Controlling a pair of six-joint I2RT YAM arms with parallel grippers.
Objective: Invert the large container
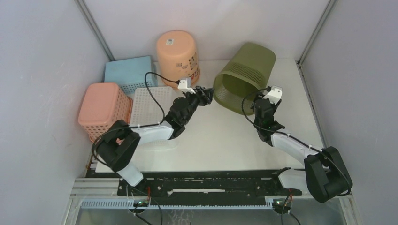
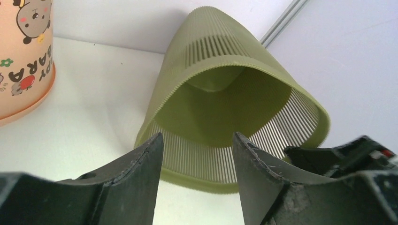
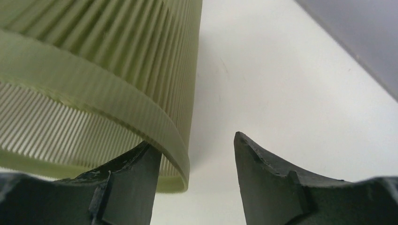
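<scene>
The large green ribbed container (image 1: 248,63) lies on its side at the back right, its round mouth facing the front. In the left wrist view the whole mouth of the container (image 2: 220,61) shows, and it looks empty. My left gripper stands open in front of its left side, nothing between its fingers. At the right side of the mouth is my right gripper, also open. The container's rim (image 3: 173,140) passes between its fingers, close to the left finger and with a clear gap to the right one.
A peach bucket (image 1: 177,54) stands at the back, left of the container. Farther left are a blue basket (image 1: 129,70), a pink basket (image 1: 101,108) and a white basket (image 1: 149,110). Front-centre table (image 1: 225,145) is bare. Walls close in the back and right.
</scene>
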